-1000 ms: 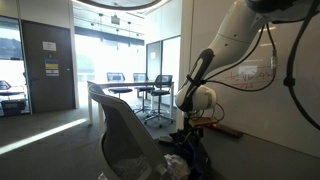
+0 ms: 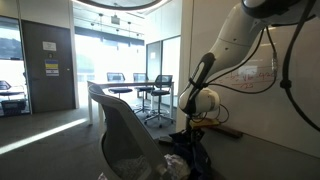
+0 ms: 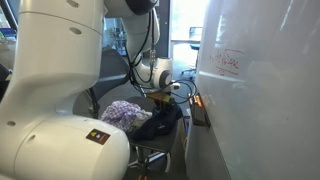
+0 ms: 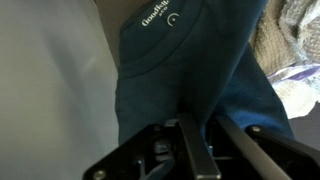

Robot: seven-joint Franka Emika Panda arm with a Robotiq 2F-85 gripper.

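Note:
A dark blue cloth with small white lettering (image 4: 155, 55) fills much of the wrist view. The same dark cloth (image 3: 160, 126) lies in a heap on the chair in exterior view 2, and drapes low (image 2: 192, 150) in exterior view 1. My gripper points down at it, its black fingers against the cloth at the bottom of the wrist view. Dark fingers on dark fabric hide whether any cloth is between them. From outside, the gripper (image 3: 160, 98) is right above or touching the heap.
A light patterned cloth (image 3: 118, 113) lies beside the dark one. The grey chair back (image 2: 128, 140) rises close to the arm in exterior view 1. A whiteboard wall (image 2: 270, 80) stands behind the arm. Other chairs are farther back.
Compared with a second ago, the arm's lower part has shifted slightly to the right in exterior view 1. The chair looks unmoved.

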